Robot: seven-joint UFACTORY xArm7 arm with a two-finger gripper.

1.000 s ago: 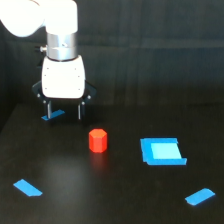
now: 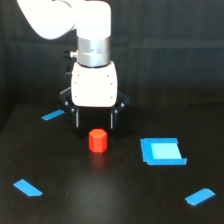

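A red hexagonal block (image 2: 98,141) stands on the black table. Above it, and slightly behind, my gripper (image 2: 94,118) points down with its two dark fingers apart and nothing visible between them. Right of the block lies a pale square (image 2: 166,151) edged with blue tape.
Short blue tape strips mark the table at the back left (image 2: 54,113), front left (image 2: 28,188) and front right (image 2: 200,196). The rest of the dark surface (image 2: 120,190) is bare, with a dark backdrop behind.
My arm and gripper have moved right and a little lower, from left of the red block to over it. The block has not visibly moved.
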